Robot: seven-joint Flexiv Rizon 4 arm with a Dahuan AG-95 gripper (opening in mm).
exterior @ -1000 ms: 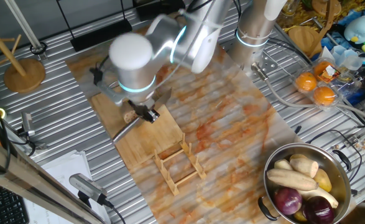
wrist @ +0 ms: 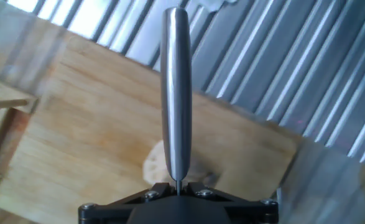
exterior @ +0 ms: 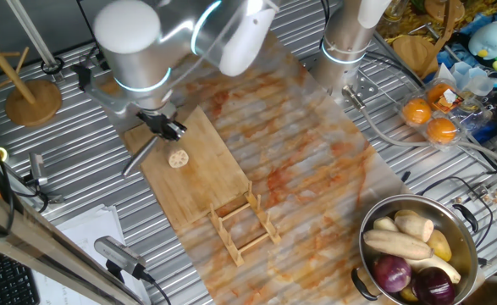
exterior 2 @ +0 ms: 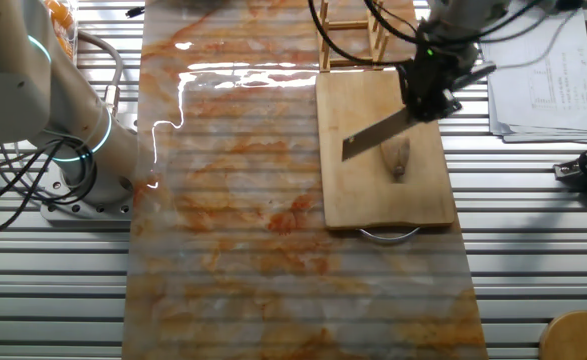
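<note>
A knife shows its steel handle (wrist: 176, 93) in the wrist view, and my gripper is shut on it where handle meets blade. In exterior view 2 the knife's flat blade (exterior 2: 377, 134) reaches out to the left from my gripper, above the cutting board (exterior 2: 349, 200). Beneath it on the board lies a piece of lotus root (exterior 2: 396, 157). Its pale cut face with holes (exterior: 178, 158) shows in exterior view 1, just below my gripper. In the wrist view the handle partly covers the lotus root (wrist: 154, 165).
A wooden rack (exterior: 245, 229) stands at the board's end. A steel pot (exterior: 367, 263) holding several vegetables sits at the lower right of exterior view 1. The marble-patterned mat (exterior: 307, 178) between is clear. A round wooden stand (exterior: 33, 103) is at the left.
In exterior view 1, my gripper has moved up and left with the knife, across the board. The lotus root's cut face, partly hidden before, is now clear of it. Rack and pot stay put.
</note>
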